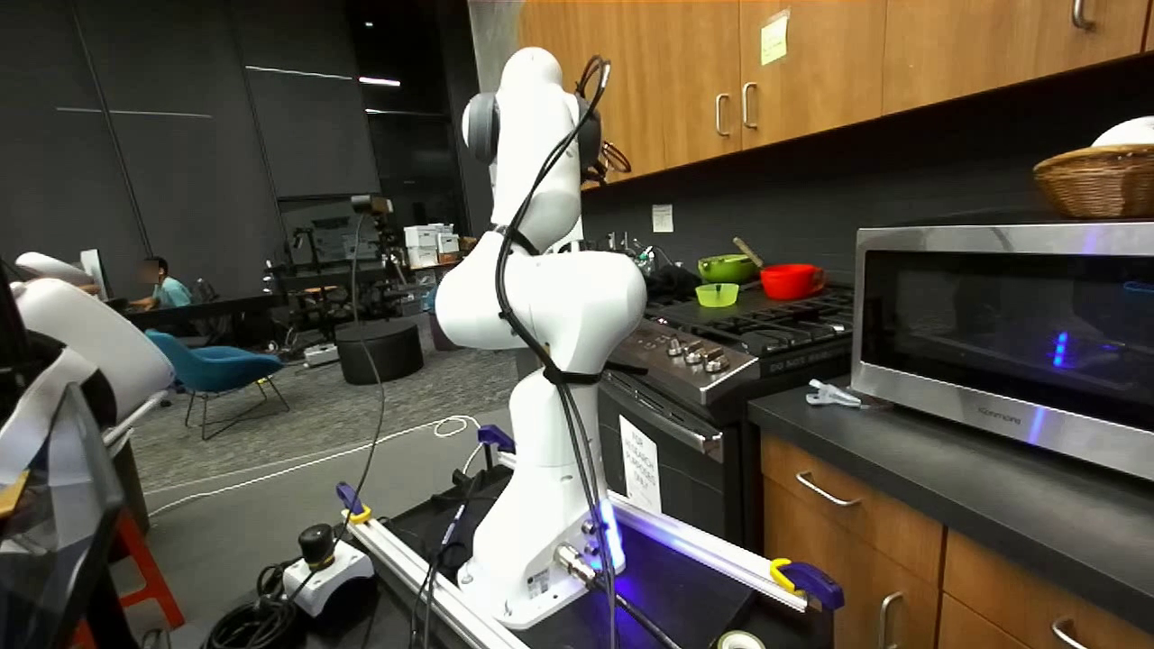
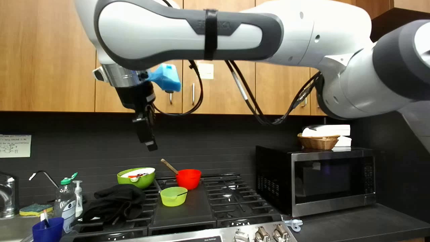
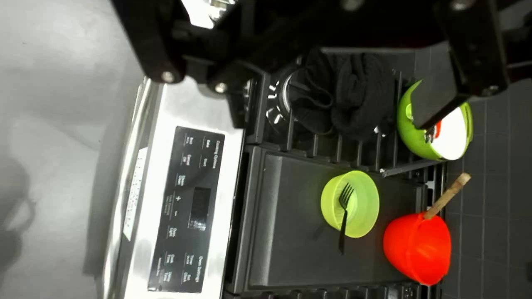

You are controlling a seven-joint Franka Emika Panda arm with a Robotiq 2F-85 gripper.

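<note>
My gripper stands open above the stove, its two fingers wide apart and only air between them. Exterior view 2 has the gripper (image 2: 151, 144) high over the cooktop, pointing down and clear of every dish. Below it a lime-green bowl (image 3: 363, 208) rests on the flat griddle, with a black fork (image 3: 344, 209) leaning in it. A red pot (image 3: 417, 249) with a wooden handle (image 3: 451, 194) sits behind that bowl. At the back left is a larger green bowl (image 2: 137, 180), holding something white and red, partly covered by a finger in the wrist view.
A dark cloth (image 2: 117, 201) lies on the left burners. Beside the sink are a blue cup (image 2: 47, 230) and a soap bottle (image 2: 65, 205). A microwave (image 2: 334, 181) with a basket (image 2: 318, 142) on top stands at right. Wooden cabinets (image 2: 225, 88) hang behind the arm.
</note>
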